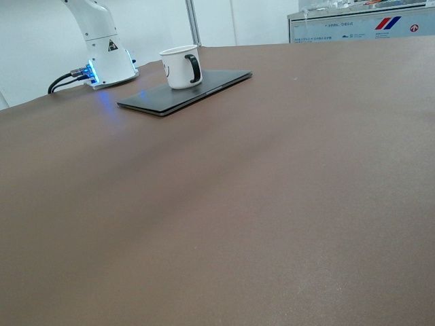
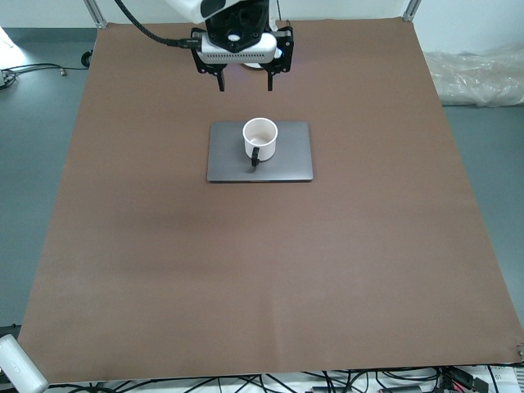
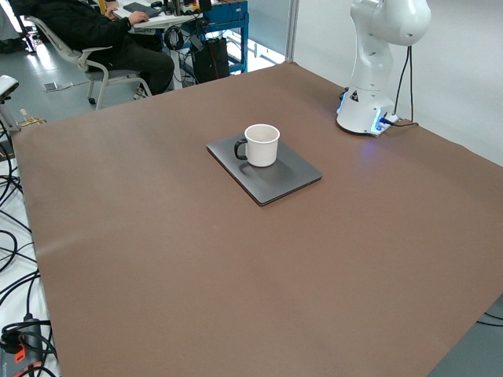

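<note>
A white mug (image 2: pixel 259 135) with a black handle stands upright on a closed grey laptop (image 2: pixel 286 164); the top view shows it (image 1: pixel 175 68) near the laptop's middle. Above and behind the mug in the left view hangs my black-and-white gripper (image 2: pixel 245 80), its two black fingers pointing down and spread apart, nothing visible between them. In the right view the mug (image 3: pixel 262 149) and laptop (image 3: pixel 279 179) sit mid-table, in front of the white arm's base (image 3: pixel 368 110); the gripper is out of that frame.
The brown table (image 2: pixel 270 270) is bare around the laptop. Cables run along its near edge in the left view. A seated person (image 3: pixel 118 59) is at another desk beyond the table in the right view.
</note>
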